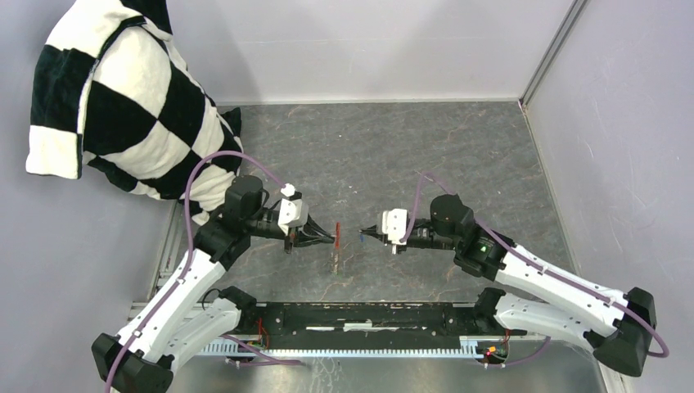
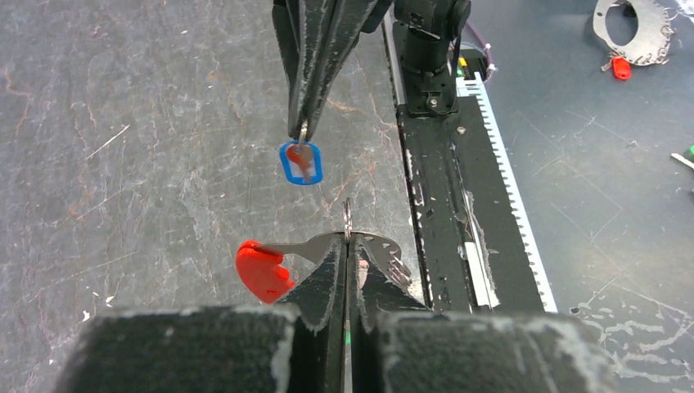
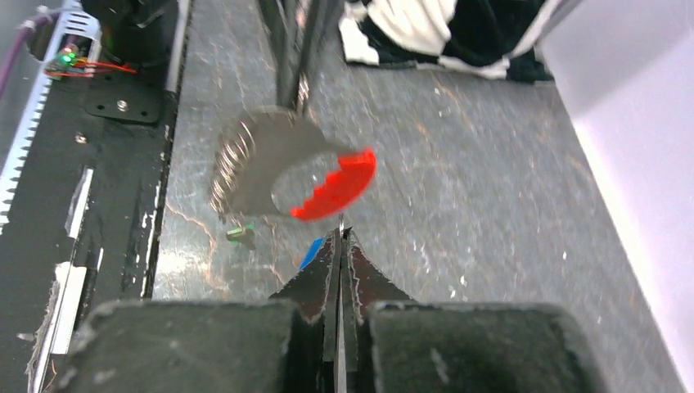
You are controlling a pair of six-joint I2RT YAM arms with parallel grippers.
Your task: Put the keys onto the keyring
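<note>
My left gripper [image 1: 333, 239] is shut on the keyring [image 2: 348, 211], which carries a red-headed piece [image 1: 336, 232], seen large in the left wrist view as a red head [image 2: 262, 270] on metal. A green tag [image 3: 240, 233] shows below it in the right wrist view. My right gripper [image 1: 365, 232] faces it from a short gap to the right, shut on a blue-rimmed key [image 2: 300, 164] that hangs below its fingertips. In the right wrist view the blue piece is mostly hidden behind the fingers.
A checkered cushion [image 1: 131, 106] fills the back left. The grey floor [image 1: 385, 155] behind the arms is clear. A black rail [image 1: 286, 315] runs along the front edge, with walls on the sides and back.
</note>
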